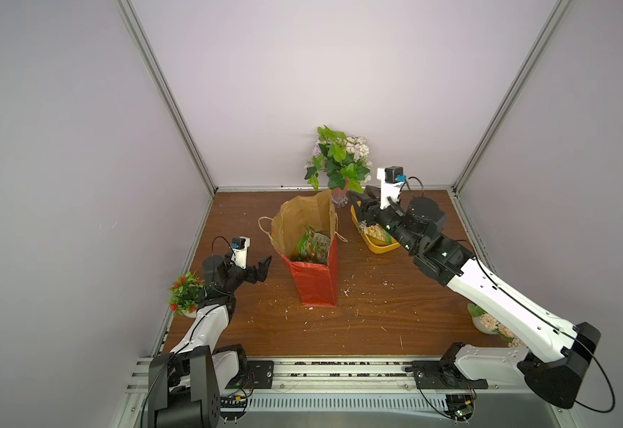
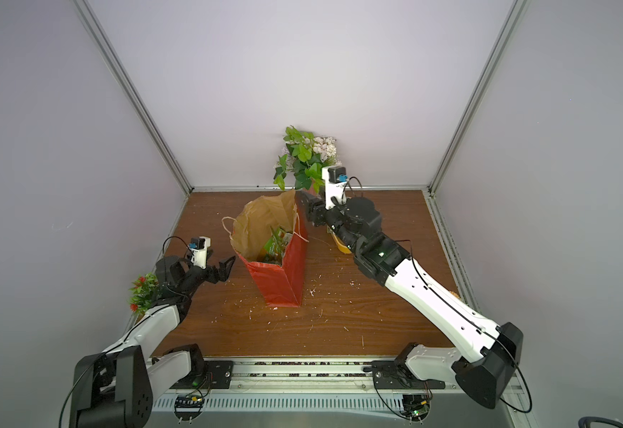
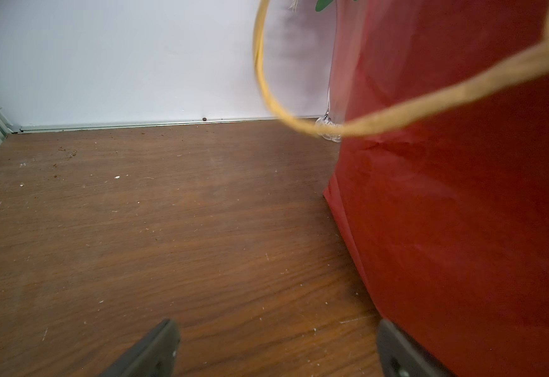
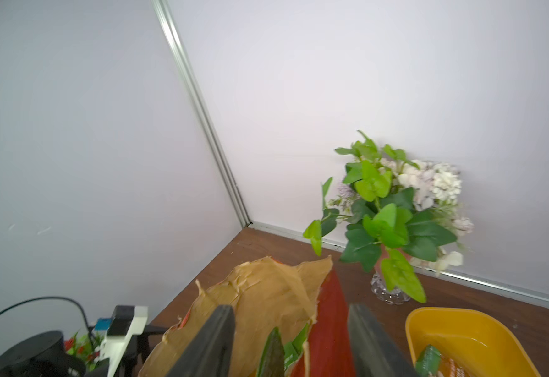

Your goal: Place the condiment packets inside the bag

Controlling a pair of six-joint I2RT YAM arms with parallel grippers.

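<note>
The red paper bag [image 1: 317,283] stands upright on the table, its tan mouth open. Green condiment packets [image 1: 314,245] lie inside it, and their tips [image 4: 271,355] show in the right wrist view. Above the table, just right of the bag's rim, my right gripper [image 1: 357,202] is raised with its fingers apart and nothing held. More packets [image 1: 377,233] rest in the yellow basket [image 4: 475,314], which the right arm partly covers from above. My left gripper [image 1: 265,268] is open and empty, left of the bag; a blurred fingertip [image 3: 155,345] shows in its wrist view.
A vase of flowers [image 1: 340,158] stands at the back, behind the bag. Potted plants sit at the left edge [image 1: 185,293] and right edge [image 1: 493,322]. The table's front right is clear apart from small scraps. The bag's cord handle [image 3: 375,122] hangs near my left gripper.
</note>
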